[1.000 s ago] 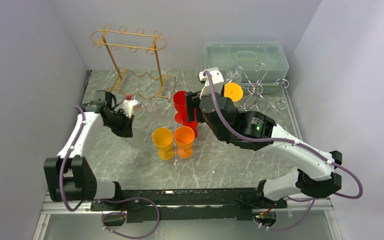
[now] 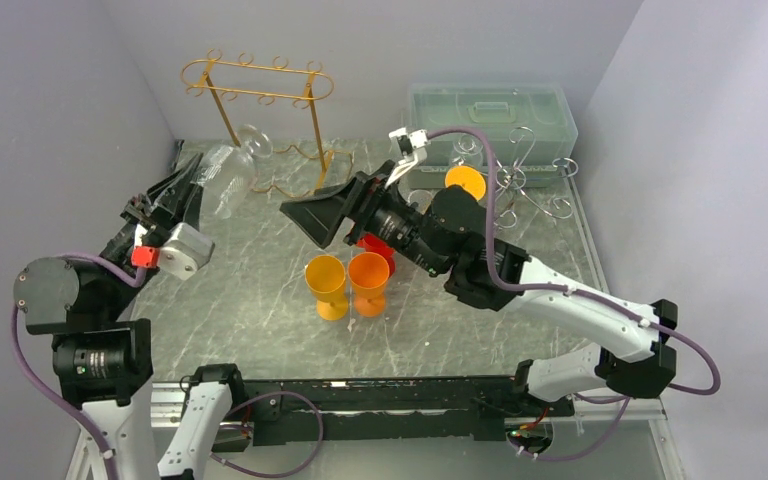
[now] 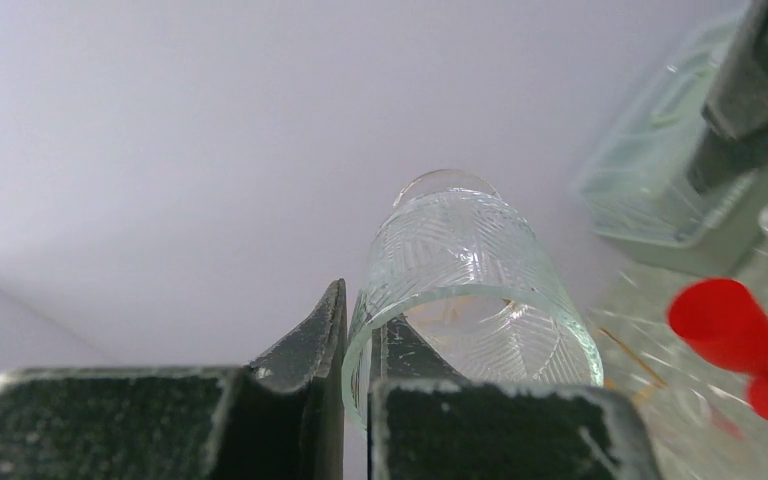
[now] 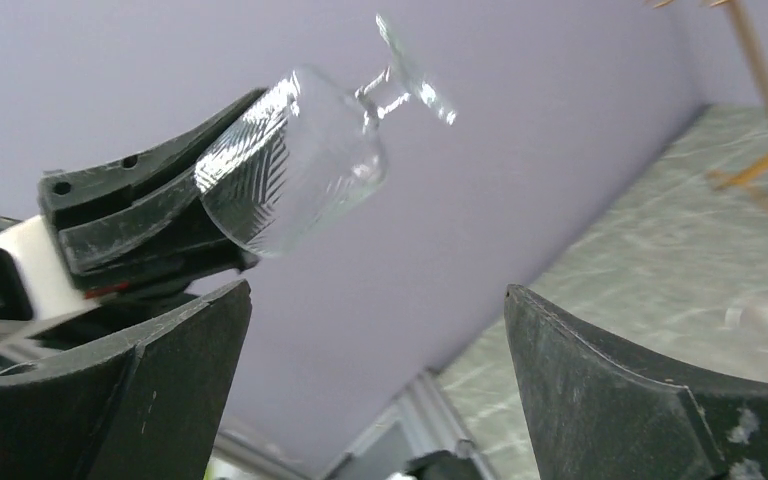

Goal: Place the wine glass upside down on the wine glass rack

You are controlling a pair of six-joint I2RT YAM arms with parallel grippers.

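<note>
A clear wine glass [image 2: 224,182] hangs in the air at the left, tilted, its foot up toward the back right. My left gripper [image 2: 196,172] is shut on the wall of its bowl near the rim. In the left wrist view the open mouth of the glass [image 3: 470,250] faces the camera, with one finger [image 3: 400,352] showing inside the bowl. In the right wrist view its stem and foot are free. The gold wine glass rack [image 2: 260,95] stands empty at the back left, behind the glass. My right gripper is open and empty, over the middle of the table.
Orange and yellow goblets [image 2: 326,282] stand mid-table, with red goblets [image 2: 378,246] partly hidden beneath the right arm. A silver wire rack [image 2: 525,180] and a green lidded box [image 2: 492,115] occupy the back right. Bare table [image 2: 230,310] lies at front left.
The left arm has risen from low over the table, swung left, and turned, bringing the glass up, foot now toward the rack. My right gripper has moved left and turned toward the glass.
</note>
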